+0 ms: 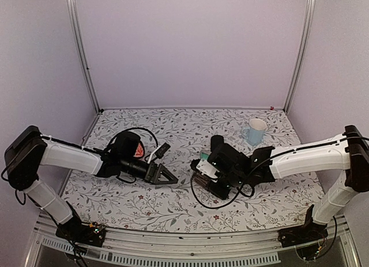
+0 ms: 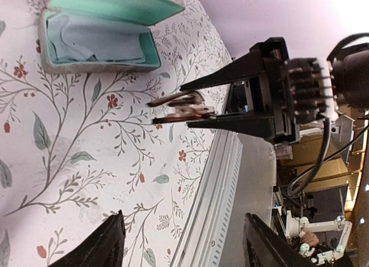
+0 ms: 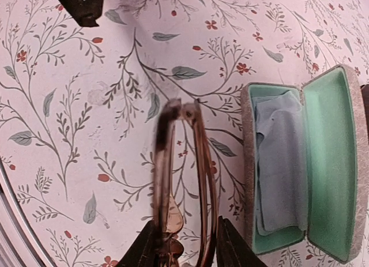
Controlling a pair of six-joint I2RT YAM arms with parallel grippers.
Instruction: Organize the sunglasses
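Observation:
Brown sunglasses, folded, are held upright in my right gripper, which is shut on them; in the left wrist view they appear blurred between that gripper's fingers. An open mint glasses case [image 3: 328, 163] with a pale cloth [image 3: 279, 169] inside lies beside them in the right wrist view, and behind my right gripper in the top view. My left gripper stands open over bare patterned table, left of the right one, nothing between its fingers.
A blue mug [image 1: 253, 131] stands at the back right, with a black cylinder [image 1: 217, 141] left of it. A red object [image 1: 139, 151] is partly hidden behind the left arm. The back of the table is mostly clear.

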